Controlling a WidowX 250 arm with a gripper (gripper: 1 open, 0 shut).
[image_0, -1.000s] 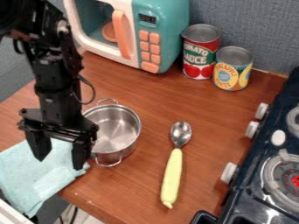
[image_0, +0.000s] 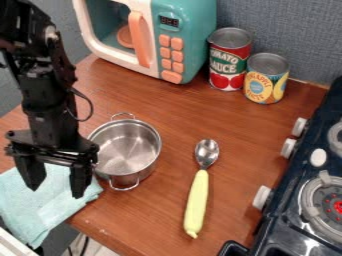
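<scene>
The black robot arm stands at the left, its gripper pointing down over a pale cyan cloth at the table's front-left corner. Its two fingers are spread apart, with cloth below and no held object visible between them. Just right of the gripper sits a steel pot with two handles. A spoon with a yellow handle lies to the pot's right on the wooden table.
A toy teal microwave stands at the back, beside a tomato can and a second can. A black stove occupies the right side. Table space is clear between pot and cans.
The arm and gripper have shifted very slightly; the other objects have not moved.
</scene>
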